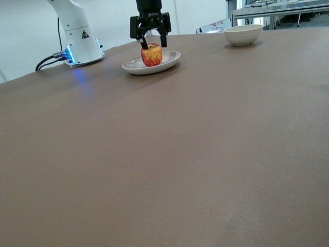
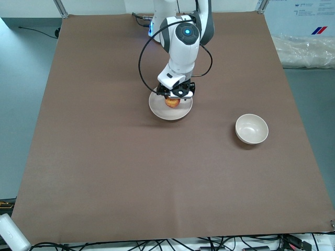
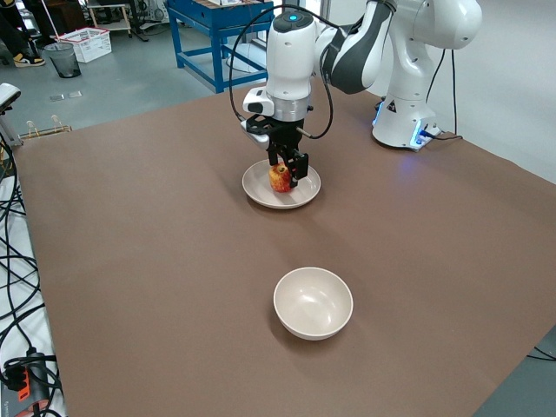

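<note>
A red-yellow apple (image 1: 151, 55) (image 2: 172, 103) (image 3: 280, 177) rests on a white plate (image 1: 133, 67) (image 2: 162, 113) (image 3: 261, 193). My black gripper (image 1: 154, 43) (image 3: 287, 170) is lowered right at the apple, its fingers apart on either side of the fruit's upper part; whether they touch it, I cannot tell. In the left view the wrist hides the fingers and part of the apple.
An empty white bowl (image 2: 252, 128) (image 1: 242, 34) (image 3: 313, 303) stands on the brown table (image 2: 157, 172) apart from the plate. Cables loop from my arm. The rest of the tabletop is clear.
</note>
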